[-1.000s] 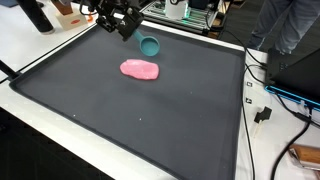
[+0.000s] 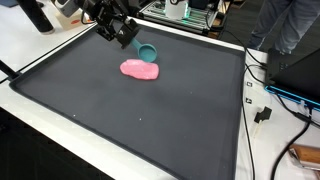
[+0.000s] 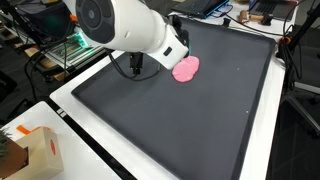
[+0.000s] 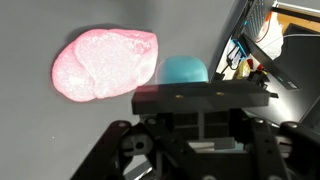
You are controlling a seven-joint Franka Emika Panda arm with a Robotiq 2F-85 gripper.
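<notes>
A teal cup (image 2: 147, 53) is held by my gripper (image 2: 134, 42) above the dark mat, its open end turned toward the camera in exterior view 1. Just in front of it, a pink cloth-like piece (image 2: 139, 69) lies flat on the mat. In the wrist view the teal cup (image 4: 182, 70) shows past the dark bar of the gripper, with the pink piece (image 4: 104, 64) to its left. Exterior view 2 shows the pink piece (image 3: 186, 69) beside the arm, which hides most of the cup.
The dark mat (image 2: 150, 115) is clear in front of and to the right of the pink piece. White table borders (image 2: 120, 155) surround it. Cables and equipment (image 2: 290, 95) stand beyond its right edge.
My gripper and the teal cup have shifted slightly toward the front, closer to the pink piece. The pink piece has stayed in place.
</notes>
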